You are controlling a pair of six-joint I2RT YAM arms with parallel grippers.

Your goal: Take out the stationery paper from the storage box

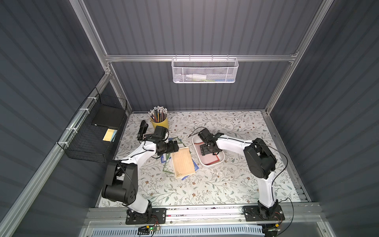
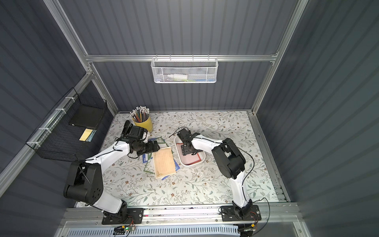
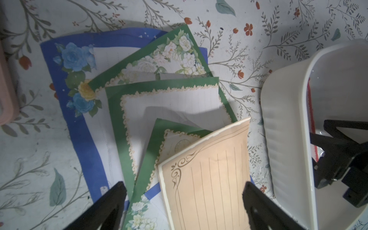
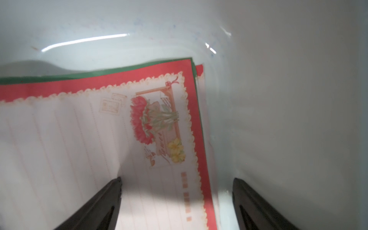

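Observation:
Inside the white storage box (image 1: pixel 217 162) lies red-bordered stationery (image 4: pixel 76 145) with a flower print, a green-edged sheet beneath it. My right gripper is open low in the box, straddling the stack's right edge, one finger over the paper. Beside the box, blue, green and cream sheets (image 3: pixel 203 184) lie overlapping on the table, the cream one on top. Above them my left gripper stands open with nothing between its fingers.
A yellow pencil cup (image 1: pixel 159 123) and a black object (image 1: pixel 143 127) stand at the back left. A black wire basket (image 1: pixel 83 146) hangs on the left wall, a white mesh basket (image 1: pixel 205 71) on the back wall. The table's right and front are fairly clear.

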